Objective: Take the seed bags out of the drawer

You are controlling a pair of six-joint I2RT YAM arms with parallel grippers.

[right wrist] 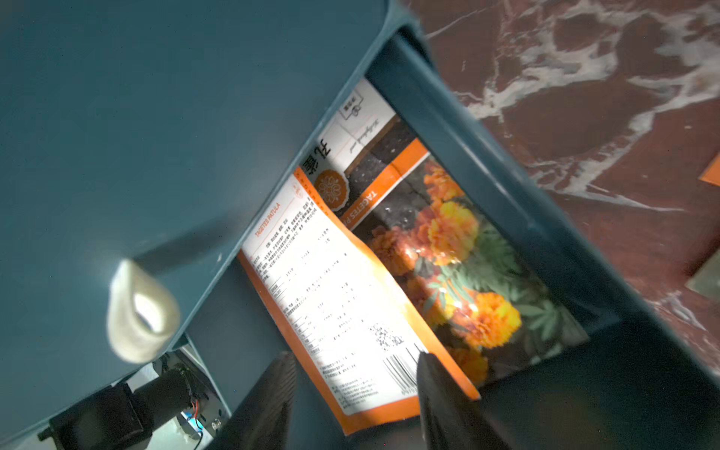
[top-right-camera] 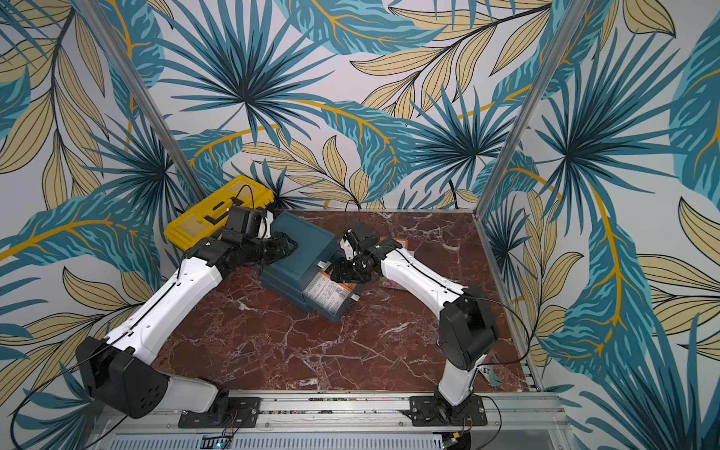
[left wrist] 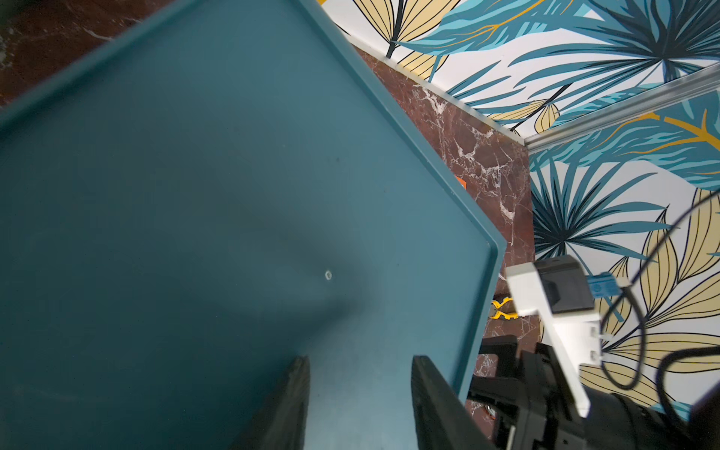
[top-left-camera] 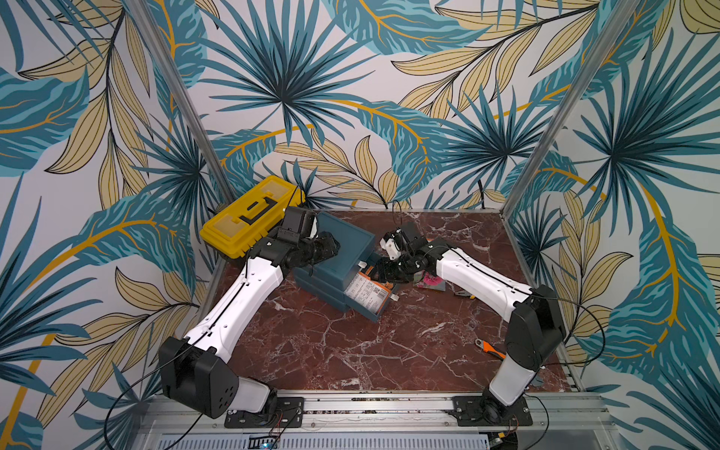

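A blue-grey drawer unit (top-left-camera: 341, 243) stands mid-table with a lower drawer (right wrist: 510, 187) pulled out. Inside lie marigold seed bags (right wrist: 465, 285), one face down with a white printed back (right wrist: 330, 292) and orange edges. My left gripper hangs over the unit's top, fingers apart, nothing between them. My right gripper hovers over the drawer, fingers apart above the lower end of the white-backed bag; none is clearly gripped.
A yellow toolbox (top-left-camera: 251, 213) sits at the back left. More packets (top-left-camera: 429, 281) lie right of the unit, under the right arm. An orange-handled tool (top-left-camera: 487, 347) lies at front right. The front table is mostly clear.
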